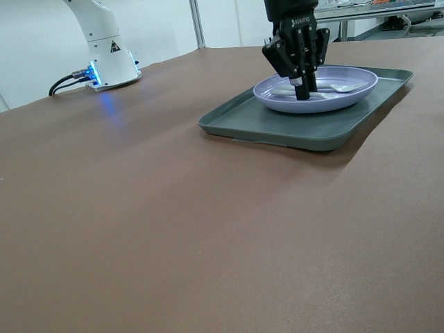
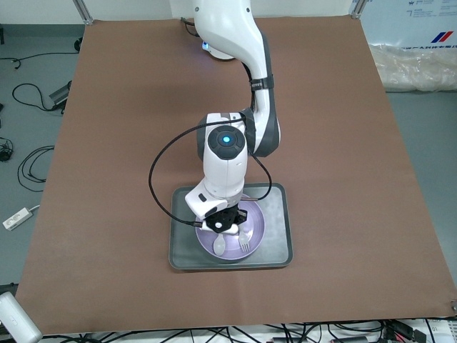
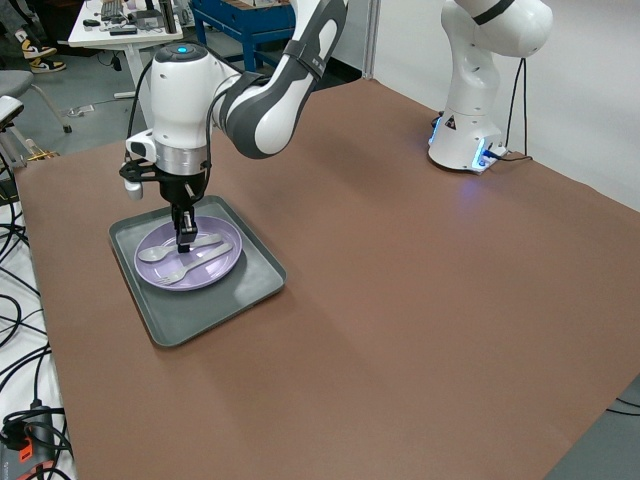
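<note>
A grey-green tray (image 2: 275, 243) (image 1: 229, 121) (image 3: 245, 285) lies on the brown table, bearing a lavender plate (image 2: 234, 254) (image 1: 270, 103) (image 3: 185, 283). A white spoon (image 2: 219, 247) (image 3: 152, 254) and a white fork (image 2: 244, 241) (image 3: 190, 266) rest on the plate. My black gripper (image 1: 304, 89) (image 3: 183, 242) points down over the plate, its fingertips low among the cutlery. The fingers look close together, but whether they hold anything is unclear. In the left view the arm hides the fingertips.
My arm's white base (image 1: 111, 66) (image 3: 465, 140) stands at the table's far side. The brown tabletop (image 2: 128, 143) around the tray is clear. Cables lie off the table's edges.
</note>
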